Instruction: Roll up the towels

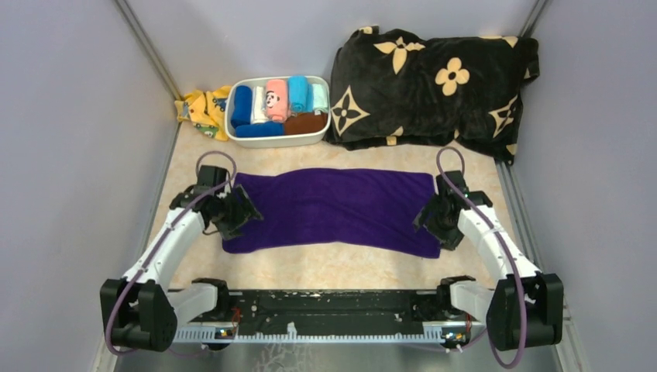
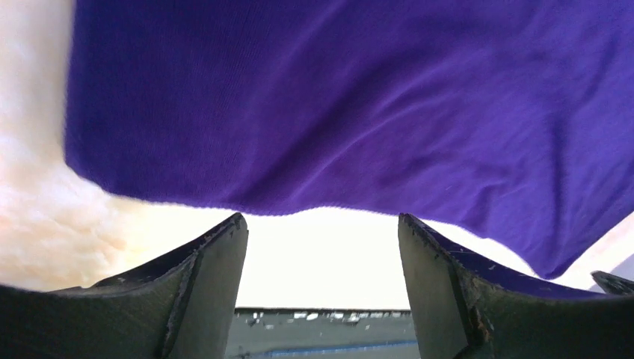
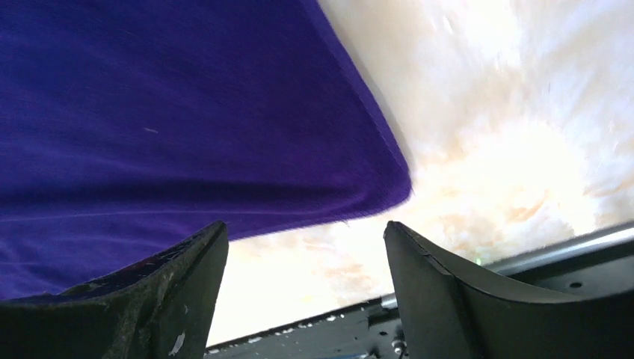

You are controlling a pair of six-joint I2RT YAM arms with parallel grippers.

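Note:
A purple towel (image 1: pixel 333 205) lies spread lengthwise across the table, slightly rippled, with its short ends under the two grippers. My left gripper (image 1: pixel 242 217) is open over the towel's left end; in the left wrist view the towel (image 2: pixel 314 112) shows beyond its fingertips, with nothing held. My right gripper (image 1: pixel 434 221) is open over the right end; in the right wrist view the towel's corner (image 3: pixel 374 179) lies beyond the empty fingers.
A white bin (image 1: pixel 276 142) of rolled towels stands at the back left, beside a yellow cloth (image 1: pixel 203 112). A large black patterned blanket (image 1: pixel 418 93) fills the back right. The table is clear in front of the towel.

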